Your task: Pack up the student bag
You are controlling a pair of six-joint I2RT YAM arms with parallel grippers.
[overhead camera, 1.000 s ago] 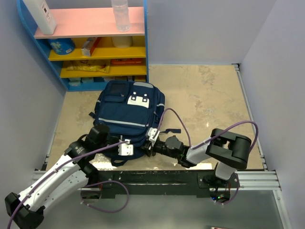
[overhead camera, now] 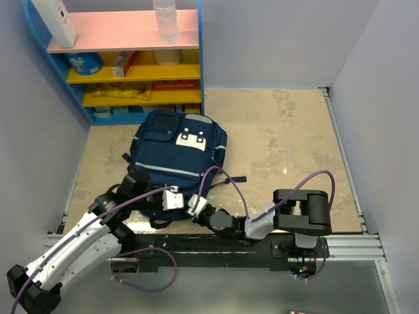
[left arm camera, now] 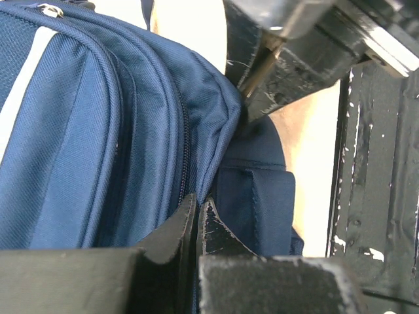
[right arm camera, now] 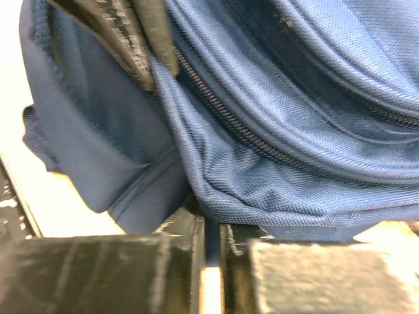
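Note:
The dark blue bag (overhead camera: pixel 171 147) lies on its back on the marbled surface, its bottom end under both grippers. In the left wrist view, my left gripper is shut on a thin fold of the bag's edge, beside a zipper (left arm camera: pixel 184 144). A short way along that same edge, in the right wrist view, my right gripper is shut on the bag's fabric, with a dark blue strip showing between its fingers. Fabric sags in a crease between the two grippers. The bag's inside is not visible.
Behind the bag stands a blue-framed shelf (overhead camera: pixel 201 72) with yellow boards, holding a clear bottle (overhead camera: pixel 166 21), a white bottle (overhead camera: pixel 56 23) and several packages. The surface (overhead camera: pixel 281 144) right of the bag is bare. A dark rail (overhead camera: pixel 196 242) runs along the front.
My right gripper has moved left and slightly toward the front, coming close beside the left one. The left arm has barely moved, and the bag lies almost as before.

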